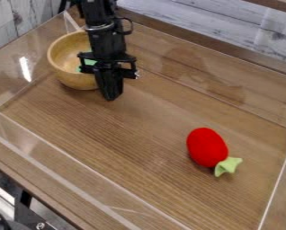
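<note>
My black gripper (pixel 107 76) hangs at the upper left of the camera view, low over the right side of a wooden bowl (pixel 67 49). A green object (pixel 90 66) in the bowl is partly hidden behind the gripper. Whether the fingers are open or shut is too small and dark to tell. A red object (pixel 206 146) with a pale green tip, like a toy strawberry, lies on the wooden table (pixel 133 162) at the lower right.
The middle and front of the table are clear. A pale wall (pixel 16 27) runs along the upper left. Dark cables show at the lower left corner.
</note>
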